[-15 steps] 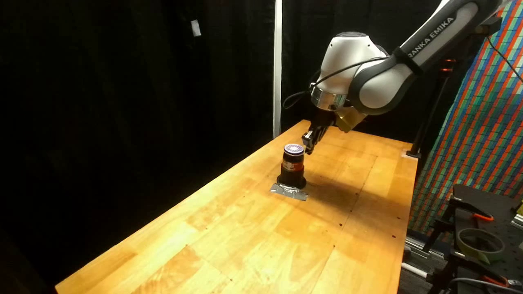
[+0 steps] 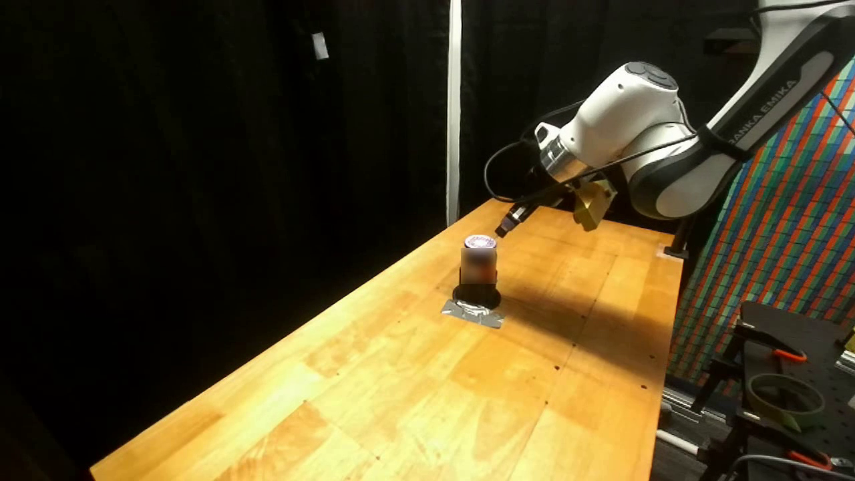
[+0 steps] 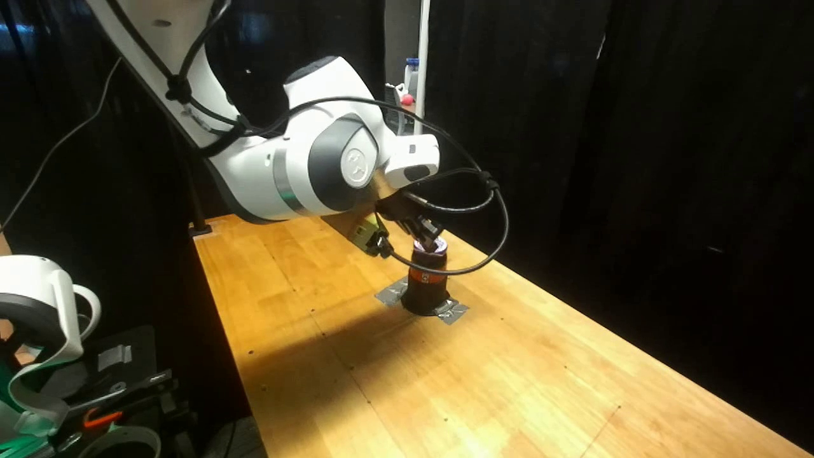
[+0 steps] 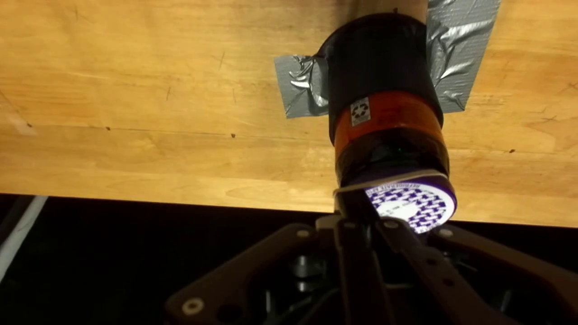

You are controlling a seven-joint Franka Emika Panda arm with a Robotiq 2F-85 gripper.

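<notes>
A dark jar with an orange band on its label (image 4: 387, 122) stands upright in a black holder (image 4: 382, 59) taped to the table. Its white and purple lid (image 4: 414, 203) faces the wrist camera. A thin tan rubber band (image 4: 398, 180) runs across the lid's side and is drawn out to my fingertips. My gripper is shut at the lid's edge, on the rubber band as far as shows; the exact pinch is hidden. In exterior view 1 the gripper (image 2: 505, 230) leans in beside the top of the jar (image 2: 479, 264), which is partly blurred.
Grey tape (image 4: 460, 51) pins the holder to the wooden table (image 2: 385, 369). The table is otherwise bare. Its far long edge lies close to the jar, with black curtain beyond. A loose cable (image 3: 500, 221) loops from the arm in front of the jar.
My wrist has tilted over and moved right and back in exterior view 1. The fingertips have risen slightly beside the lid. Jar and holder stay in place.
</notes>
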